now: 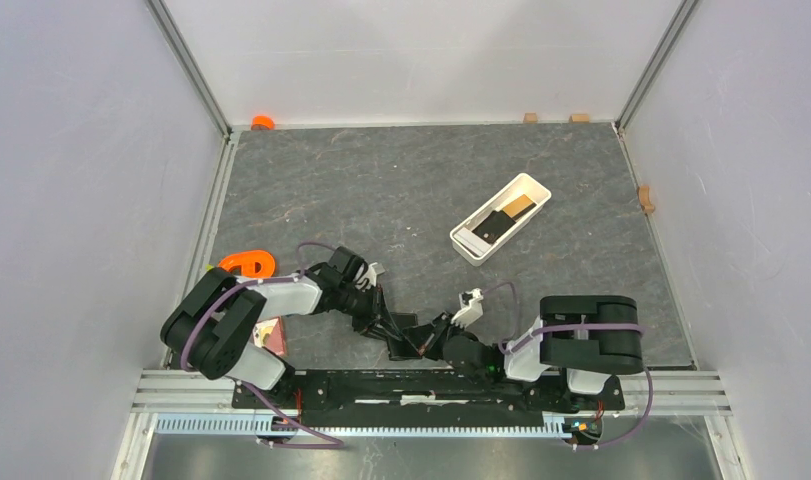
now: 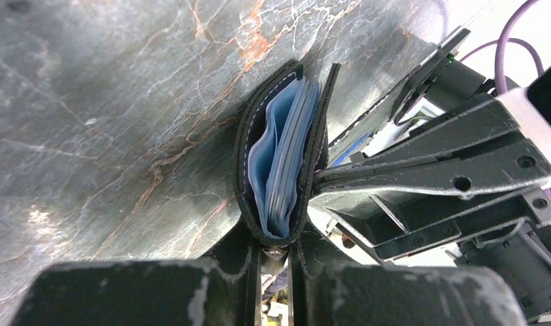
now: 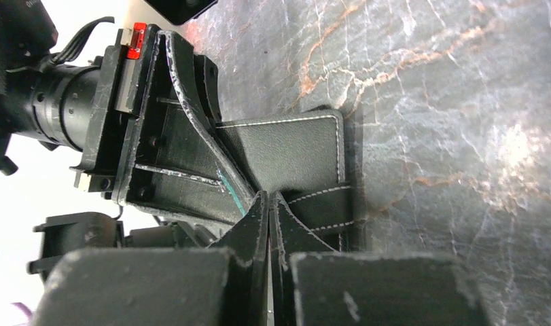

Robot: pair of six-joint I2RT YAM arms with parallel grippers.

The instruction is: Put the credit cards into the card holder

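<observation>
The black card holder (image 2: 321, 129) stands on edge in the left wrist view, its pale blue sleeves (image 2: 284, 153) facing up and slightly spread. My left gripper is shut on its lower edge. In the right wrist view the holder's stitched cover (image 3: 286, 153) and strap (image 3: 327, 209) show. My right gripper is shut, tips against or just in front of the cover; nothing shows between its fingers. Flat card-like pieces, including a black one (image 1: 494, 227) and a tan one (image 1: 518, 206), lie in the white tray (image 1: 464, 250).
At the left edge lie an orange ring-shaped object (image 1: 247, 263) and a pink-and-cream box (image 1: 272, 336), partly behind the left arm. The two grippers are close together near the table's front edge. The middle and back of the grey table (image 1: 361, 190) are clear except for the white tray, small tan blocks along the back and right edges and a small orange object at the back-left corner.
</observation>
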